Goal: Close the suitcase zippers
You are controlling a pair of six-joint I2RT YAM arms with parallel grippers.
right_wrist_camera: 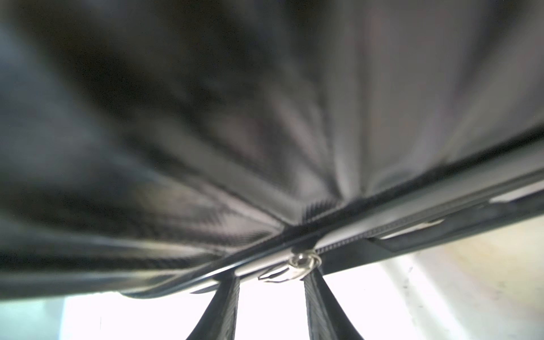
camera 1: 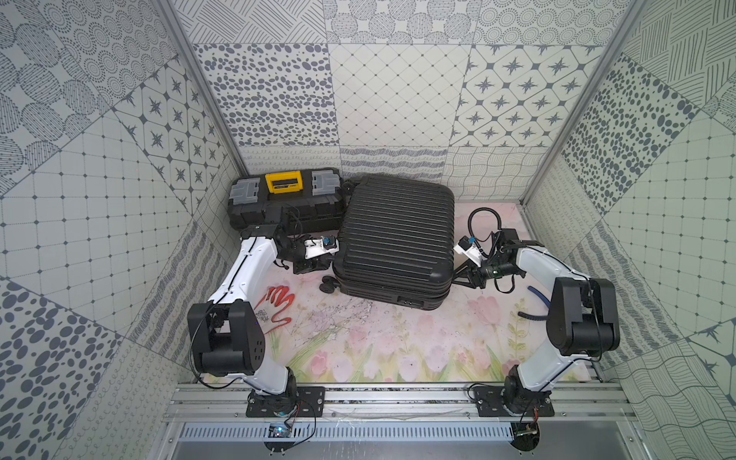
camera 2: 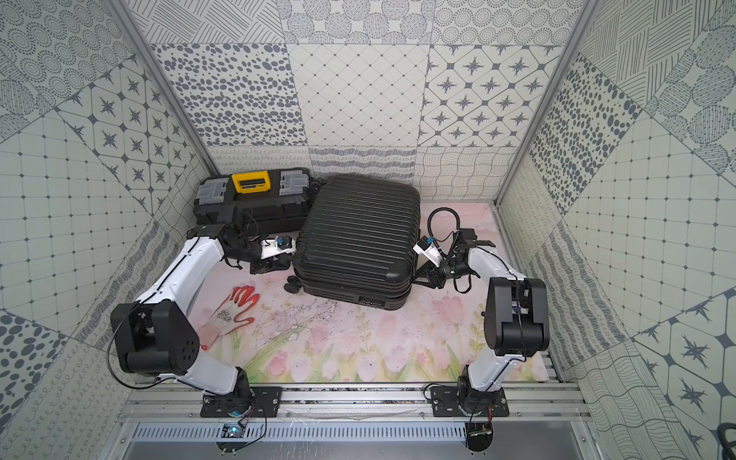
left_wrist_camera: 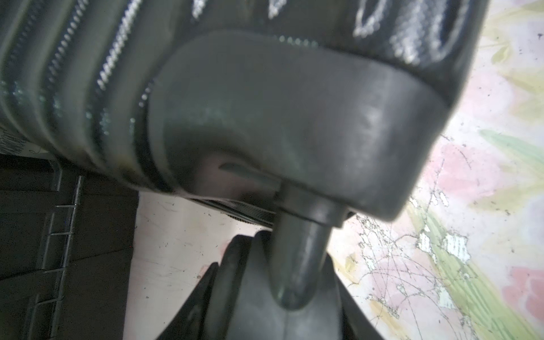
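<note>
The black ribbed suitcase [camera 1: 398, 230] lies flat in the middle of the table. Along its right side, in the right wrist view, runs the zipper seam [right_wrist_camera: 385, 212], with a metal zipper pull [right_wrist_camera: 288, 268] hanging from it. Just below that pull, my right gripper stands open, one fingertip on either side; contact cannot be made out. At the suitcase's left corner my left gripper has its dark fingers around a caster wheel [left_wrist_camera: 272, 320] below its stem [left_wrist_camera: 300, 257]. How far its fingers are closed is hard to see.
A black toolbox [camera 1: 287, 207] with a yellow handle stands behind the left arm. A red-fingered glove [camera 1: 277, 305] lies front left. Blue tube pieces [camera 1: 539, 295] lie at the right. The table in front of the suitcase is clear.
</note>
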